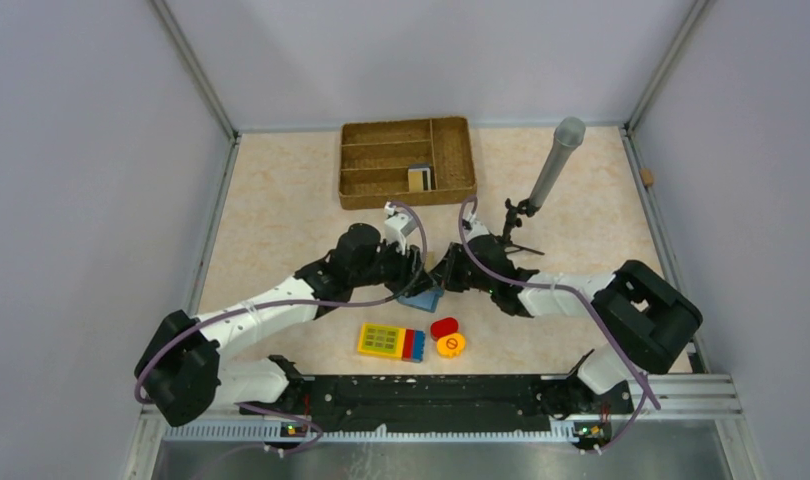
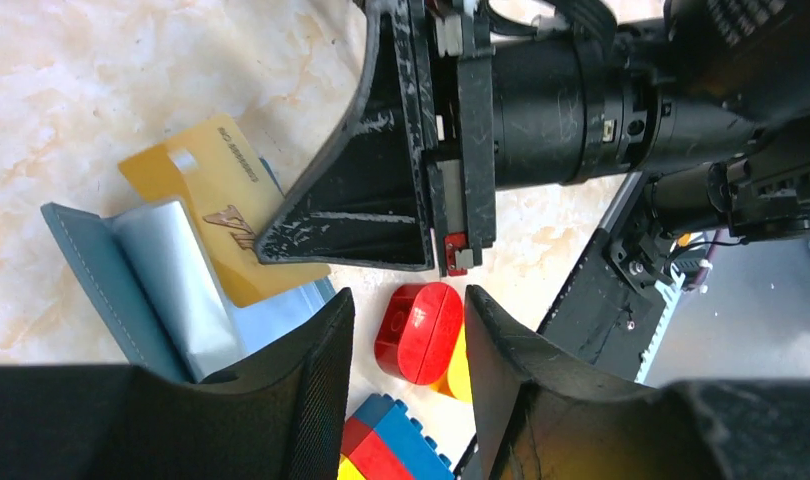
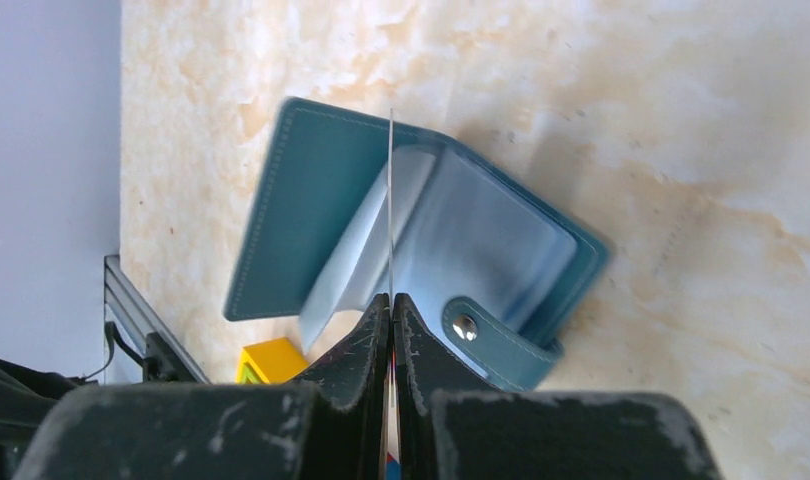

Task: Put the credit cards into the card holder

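Observation:
The blue-green card holder [image 3: 311,215] lies open on the table, its clear sleeves [image 3: 486,235] showing in the right wrist view. My right gripper is shut on a gold credit card, visible there only as a thin upright edge [image 3: 390,190]. In the left wrist view that gold card [image 2: 206,190] hangs over the holder [image 2: 76,240], partly hidden by a right finger [image 2: 351,215]. My left gripper is part open, nothing between its fingers. From the top, it covers part of the holder [image 1: 421,301].
Toward the front lie a yellow, red and blue block piece [image 1: 391,342], a red block [image 1: 444,328] and an orange round block [image 1: 451,346]. A compartmented brown tray [image 1: 386,202] stands at the back, cards [image 1: 419,179] inside it. A grey microphone on a stand [image 1: 554,168] rises right.

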